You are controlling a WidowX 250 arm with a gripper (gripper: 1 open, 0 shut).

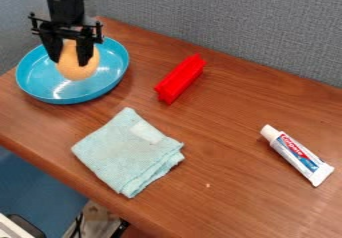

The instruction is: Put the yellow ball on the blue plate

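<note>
The yellow ball (78,62), pale orange-yellow in this light, is between the fingers of my black gripper (78,52), which is shut on it. Both are over the blue plate (40,85) at the table's far left. The ball's upper part is partly covered by the fingers. Whether its underside touches the plate cannot be told from this angle.
A red box-like object (179,79) lies right of the plate. In front is a folded light-blue cloth (128,152), and a toothpaste tube (297,155) rests at the right. The wooden table is bare between them. A grey wall (241,22) stands behind.
</note>
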